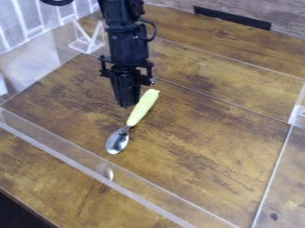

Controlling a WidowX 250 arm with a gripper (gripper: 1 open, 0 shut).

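Note:
My black gripper [124, 96] hangs low over the wooden table at the upper middle of the view, pointing down, its narrow fingers shut with nothing visible between them. Just to its right and front lies a spoon with a pale yellow handle [144, 107] and a silver bowl [117, 142] toward the front. The fingertips are beside the handle's back end; whether they touch the table is unclear.
Clear plastic walls [287, 178] border the wooden work surface [209, 151] at the front, left and right. Apart from the spoon, the surface around the gripper is bare, with wide free room to the right and behind.

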